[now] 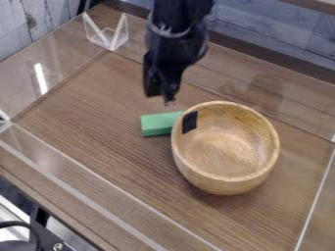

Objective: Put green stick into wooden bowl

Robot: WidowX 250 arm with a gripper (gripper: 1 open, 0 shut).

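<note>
The green stick [160,124] lies on the wooden table just left of the bowl, its right end close to the rim. To its right stands the wooden bowl [225,176], with an empty-looking inside and a black patch [190,122] at its upper left rim. My dark gripper [163,93] hangs behind and above the stick, clear of it and pointing down. It is blurred, and the spread of its fingers is hard to make out. No green shows at its tips.
A clear plastic piece [108,33] stands at the back left. A black cable [29,235] curls at the lower left corner. Bare table [78,123] spreads left of the stick, and a raised edge runs along the back.
</note>
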